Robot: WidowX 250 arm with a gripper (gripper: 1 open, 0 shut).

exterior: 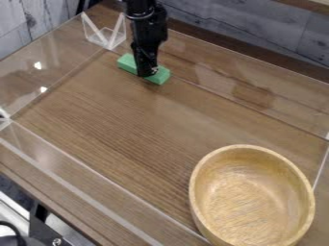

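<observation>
The black gripper (144, 61) reaches down from the top centre onto a green block (160, 75) lying on the wooden table near its back. Its fingertips are at the block, partly covering it; whether they are shut on it I cannot tell.
A large pale tan round bowl (252, 163) sits at the lower right of the table. Clear plastic pieces stand at the back left and at the left edge. The middle and back right of the table are bare.
</observation>
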